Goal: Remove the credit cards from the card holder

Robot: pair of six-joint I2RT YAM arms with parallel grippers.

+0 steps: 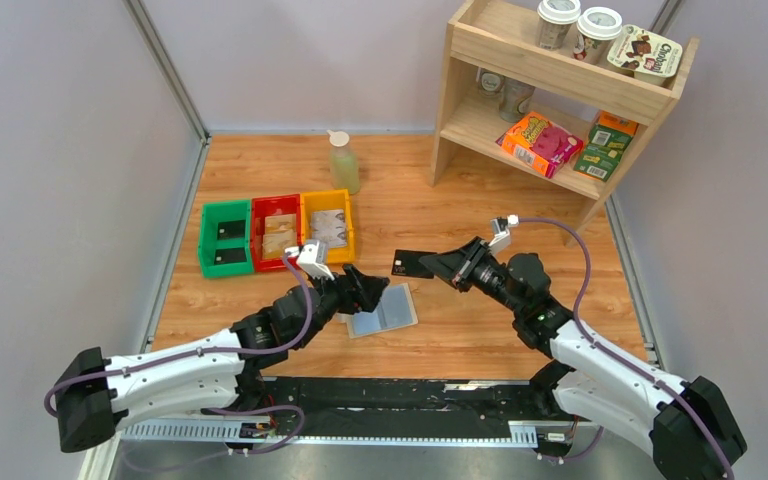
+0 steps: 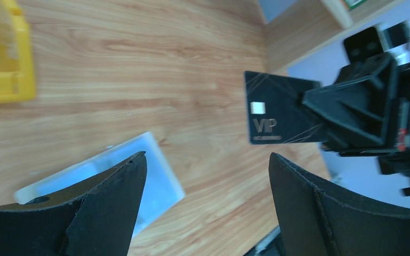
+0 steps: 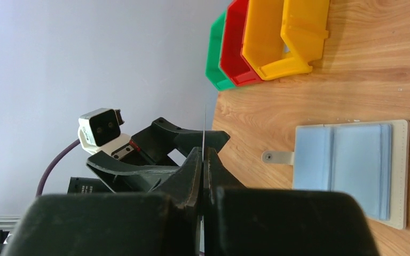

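Note:
A black card [image 2: 272, 114] marked "VIP" is pinched by my right gripper [image 1: 434, 265] above the table. In the right wrist view it shows edge-on as a thin line rising from the shut fingertips [image 3: 195, 170]. The card holder [image 1: 385, 312], pale blue pockets on a cream backing, lies unfolded on the table below; its snap strap [image 3: 277, 157] points out to one side. My left gripper stands open above the holder, nothing between its fingers. Whether other cards are in the pockets cannot be made out.
Green [image 1: 225, 240], red [image 1: 277, 266] and yellow bins [image 1: 349, 240] stand in a row behind the left arm, with cards inside. A bottle [image 1: 344, 165] is behind them. At the back right stands a wooden shelf [image 1: 560, 68] with goods. The table between the bins and the shelf is clear.

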